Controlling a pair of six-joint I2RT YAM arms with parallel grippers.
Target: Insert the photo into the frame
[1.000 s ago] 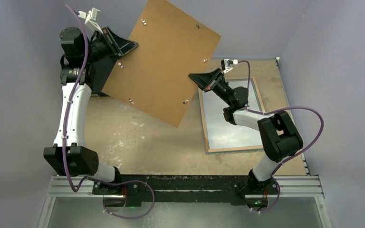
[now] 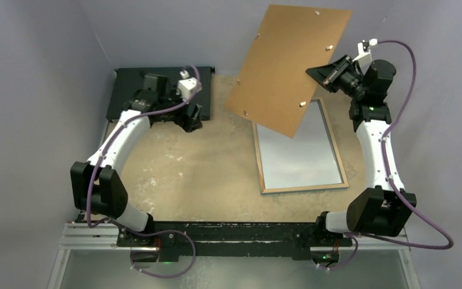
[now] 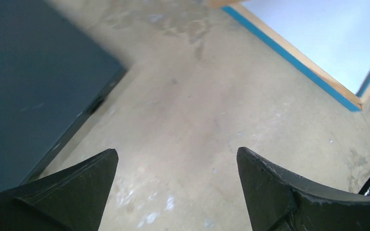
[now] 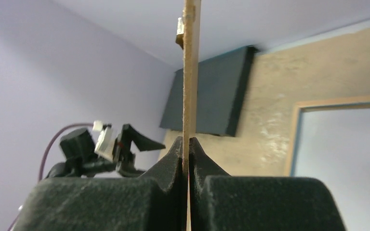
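Note:
A large brown backing board (image 2: 280, 60) with metal clips hangs raised at upper right in the top view, my right gripper (image 2: 313, 73) shut on its right edge; in the right wrist view the board (image 4: 190, 72) shows edge-on between the fingertips. The wooden frame (image 2: 257, 156) lies on the table with a pale sheet (image 2: 298, 156) inside, partly under the board; its blue-sided corner shows in the left wrist view. My left gripper stands open, well above the table left of the board, with nothing between its fingers. I cannot see a separate photo.
A black flat slab (image 2: 126, 90) lies at the back left, beside the left gripper. The middle and front left of the table (image 2: 204, 168) are bare. Grey walls close in the sides and back.
My right gripper has carried the board right and toward the back. My left gripper has let go of the board and moved down and apart from it.

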